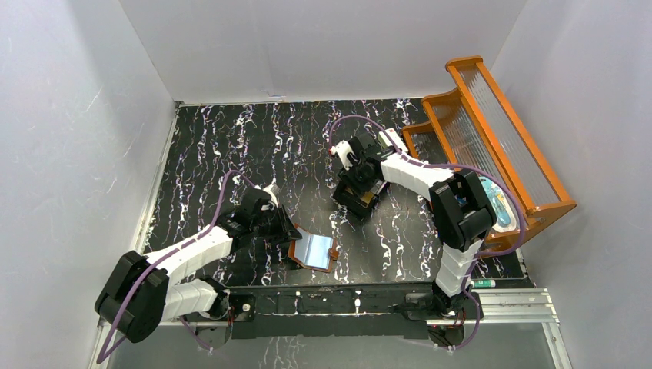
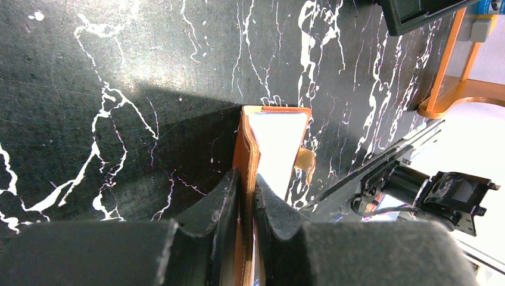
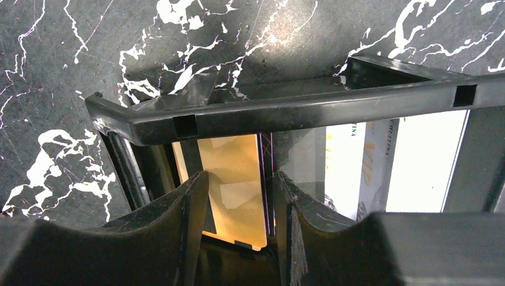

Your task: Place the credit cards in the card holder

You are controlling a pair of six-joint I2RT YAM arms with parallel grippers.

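Note:
The brown card holder (image 1: 334, 254) lies unfolded near the table's front, pale sleeves showing. My left gripper is shut on its upright brown cover (image 2: 246, 149); the holder's white inside (image 2: 277, 143) shows beside the fingers. Farther right, my right gripper is over a black box (image 3: 309, 110), its fingers apart. A gold card (image 3: 232, 173) lies between and partly behind those fingers, inside the box. More cards fill the box to the right, including a grey one (image 3: 376, 161) and a white one (image 3: 426, 161). No card is seen clear of the box.
An orange-brown wooden rack (image 1: 530, 165) stands along the right side of the table. A small white item (image 1: 392, 139) lies behind the right gripper. The table's back left is bare.

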